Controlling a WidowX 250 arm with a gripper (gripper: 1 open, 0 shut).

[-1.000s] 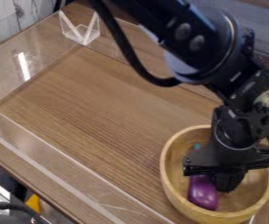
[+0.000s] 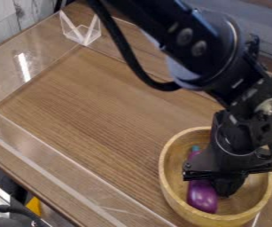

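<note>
A tan bowl sits at the lower right of the wooden table, with a purple object lying inside it. My black gripper is lowered into the bowl over and beside that object. Its fingertips are dark against its own body, so whether anything is between them cannot be made out. A small teal bit shows behind the gripper at the bowl's left.
The wooden tabletop is clear left and centre. A clear plastic V-shaped piece stands at the back left. Dark cables and a small yellow item lie off the near left edge.
My gripper has shifted very slightly within the bowl; the bowl and the purple object look almost unchanged.
</note>
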